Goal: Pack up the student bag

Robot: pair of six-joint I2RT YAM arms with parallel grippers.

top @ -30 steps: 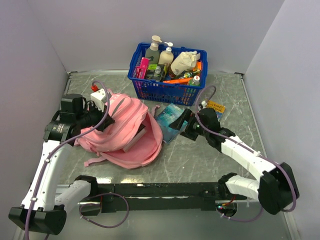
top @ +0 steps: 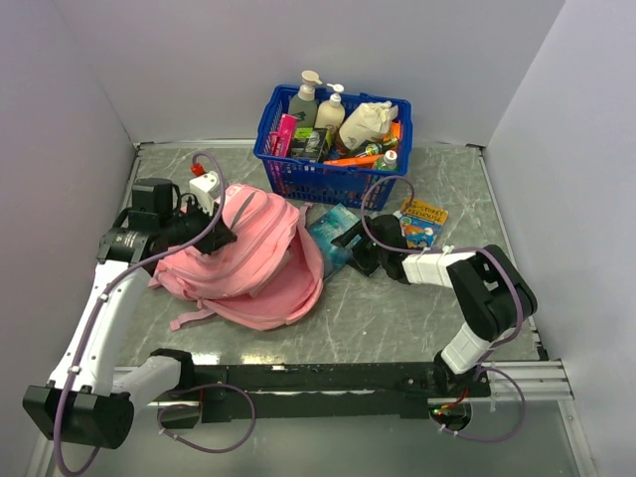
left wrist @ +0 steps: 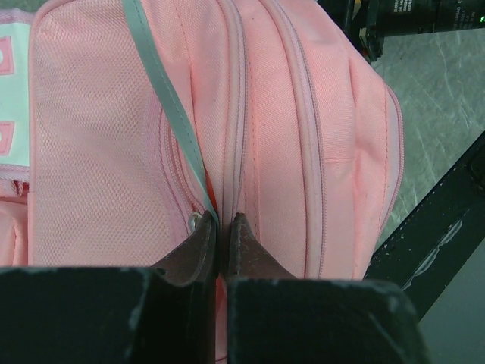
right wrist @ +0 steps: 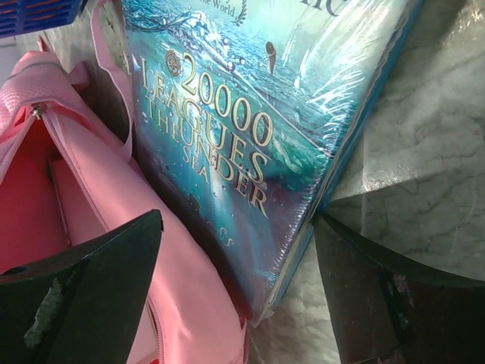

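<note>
A pink backpack [top: 243,278] lies open on the counter's left half. In the left wrist view my left gripper is shut on its fabric and zipper edge. A blue book [right wrist: 227,136], "20000 Leagues Under the Sea", lies flat right of the backpack, touching it. My right gripper is low over the book's lower edge, fingers apart on either side of its corner. A second, yellow-and-blue book [top: 426,212] lies to the right, partly hidden by the right arm in the top view.
A blue basket [top: 273,149] full of bottles, cartons and packs stands at the back centre, behind the books. Bare grey counter [top: 368,328] is free at the front right. Walls close off the back and both sides.
My right gripper has moved down and onto the blue book's near part, its arm drawing in from the front right. The left gripper and backpack shifted only slightly.
</note>
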